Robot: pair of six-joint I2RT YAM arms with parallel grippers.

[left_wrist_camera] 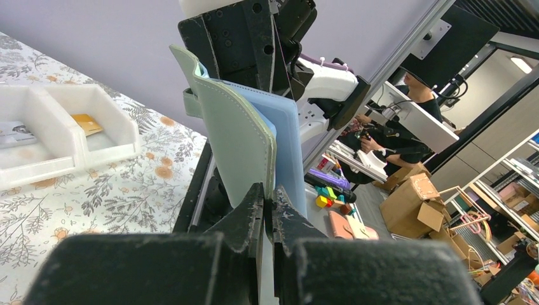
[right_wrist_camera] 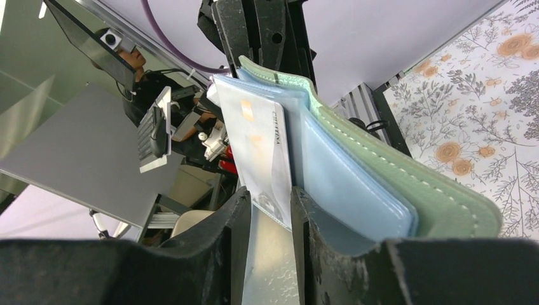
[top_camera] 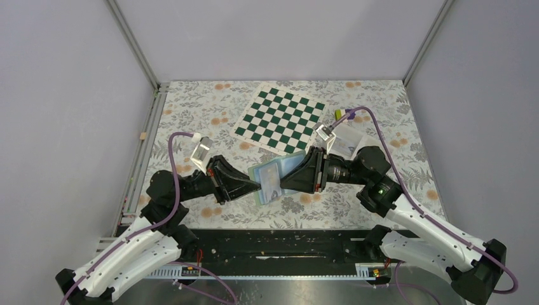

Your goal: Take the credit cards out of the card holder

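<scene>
The pale green card holder is held spread in the air between my two arms, its light blue sleeves facing up. My left gripper is shut on the holder's edge. A whitish card sits in a clear sleeve, standing slightly out from the other blue sleeves. My right gripper is part open, one finger on each side of that card's lower end, with a gap left between the fingers. Whether the pads touch the card I cannot tell.
A white tray with compartments lies on the flowered cloth, holding a pale card and a yellow item. A green-and-white checkerboard lies behind the grippers. Cloth on the left is clear.
</scene>
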